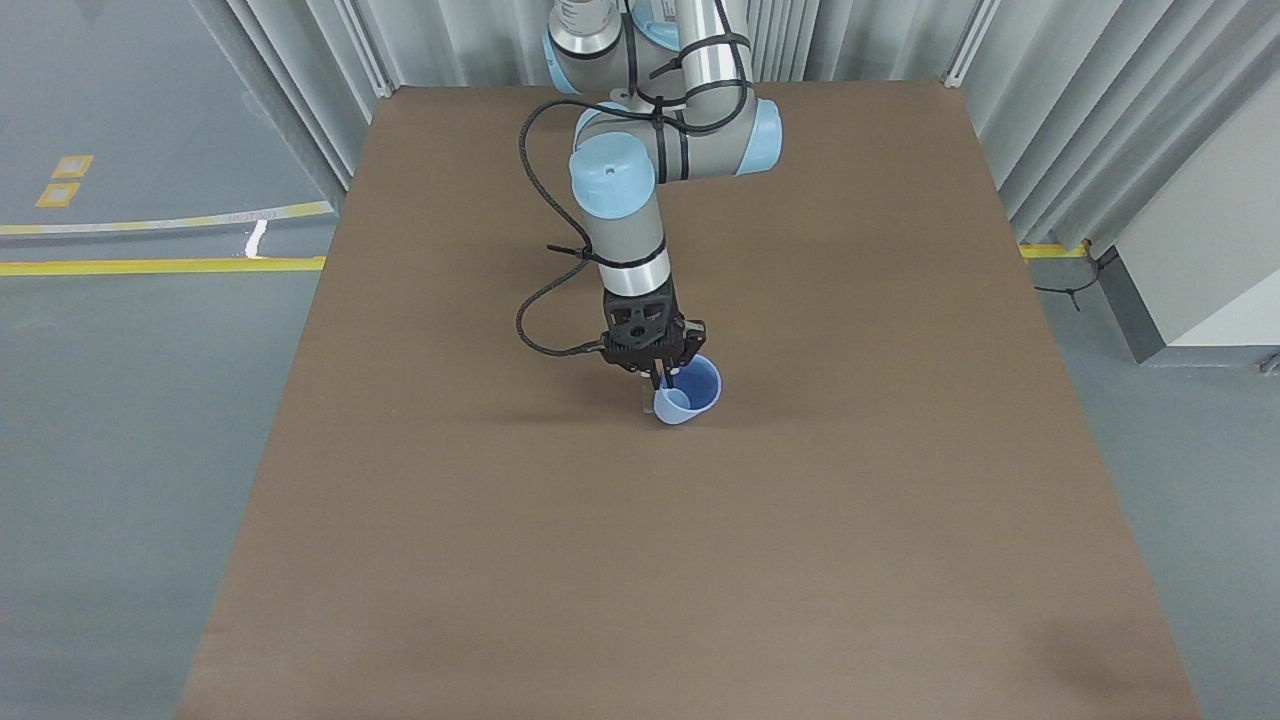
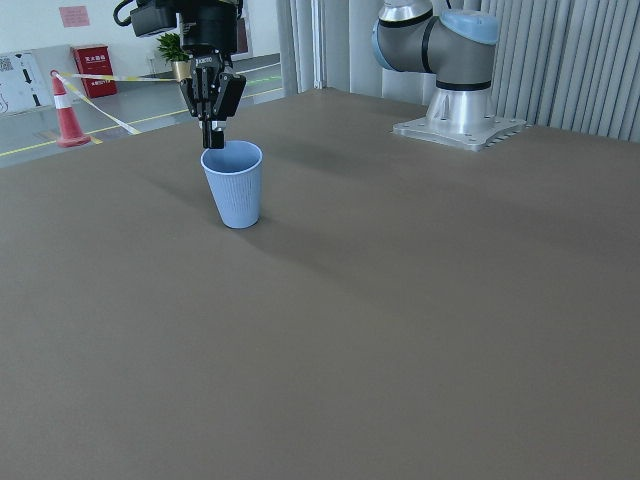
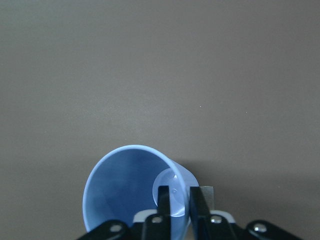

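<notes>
A light blue plastic cup stands on the brown table under the black gripper. In the left view the cup looks slightly tilted, with the fingertips at its left rim. In the wrist view the gripper has its fingers close together on either side of the wall of the cup, one finger inside the opening; whether they press on the wall is unclear. A small translucent patch sticks out from the finger outside the cup.
The brown tabletop is clear around the cup. The robot's mounting base stands at the back. A floor area with a traffic cone lies beyond the table edge.
</notes>
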